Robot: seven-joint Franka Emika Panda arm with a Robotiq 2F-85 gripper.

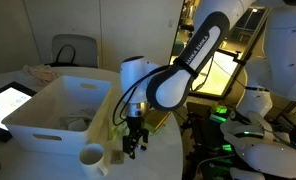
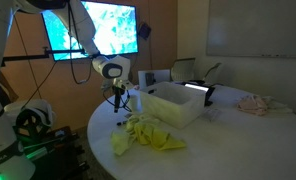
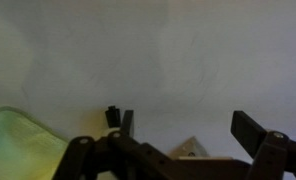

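Note:
My gripper [image 1: 135, 146] is low over the table, to the right of a white mug [image 1: 93, 161]. In the wrist view its fingers [image 3: 248, 132] stand wide apart, with no object held between them. A small black item [image 3: 113, 116] shows beside the left finger; most of it is hidden. Below the gap a small brown piece [image 3: 192, 148] is partly covered by the gripper's body. A yellow-green cloth [image 2: 156, 134] lies crumpled on the table, and its pale edge [image 3: 20, 146] enters the wrist view at lower left.
Behind the gripper stands a large white open bin [image 1: 50, 138] with something inside. A bright screen [image 1: 6, 108] is at the left, and a pinkish cloth [image 2: 254, 104] lies farther off. The white table [image 2: 233, 150] has wide bare room in exterior view 2.

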